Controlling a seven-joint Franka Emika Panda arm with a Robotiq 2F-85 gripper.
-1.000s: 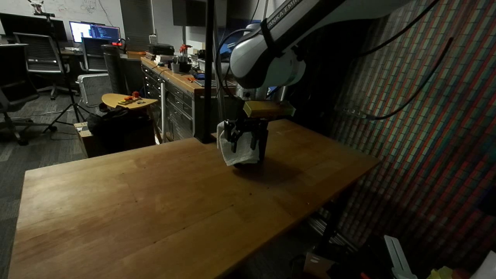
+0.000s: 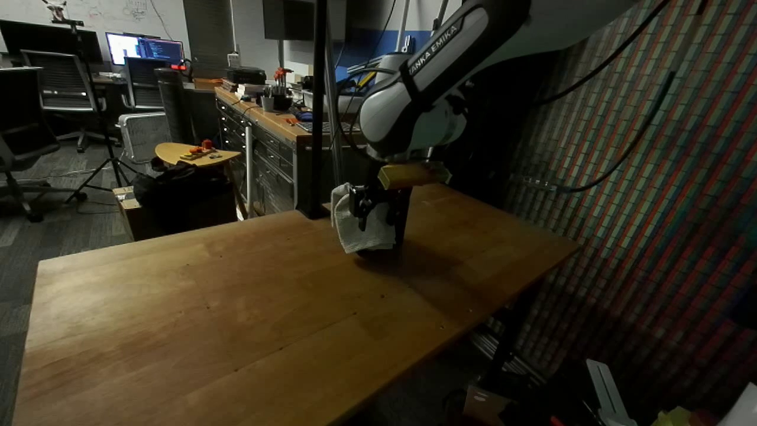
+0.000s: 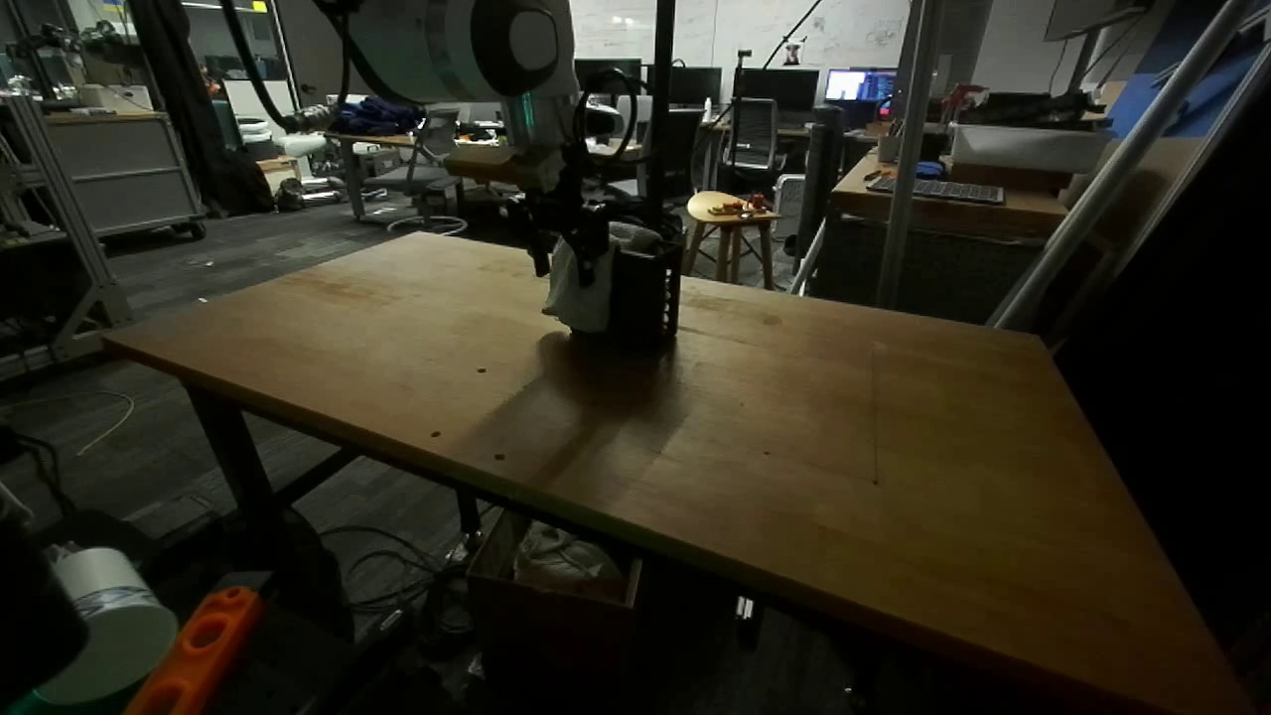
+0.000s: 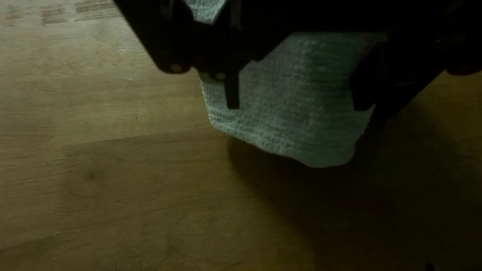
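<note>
A whitish towel hangs over the side of a dark container standing on the wooden table. In exterior view 2 the towel covers the container's left side, and some grey-white material shows at its top. My gripper is open and pointing down, close against the hanging towel. The wrist view has the towel behind and between the spread fingers, its lower edge hanging free below the tips. Whether a finger touches the towel, I cannot tell. Darkness hides the container's inside.
Bare table stretches widely in front of the container and to both sides. A dark vertical post rises at the table's back edge, near the container. The brick-patterned curtain hangs beyond the table's right side.
The arm has come down slightly and my gripper has tilted, its visible finger shifting a little to the right in exterior view 1. Towel and container look unmoved.
</note>
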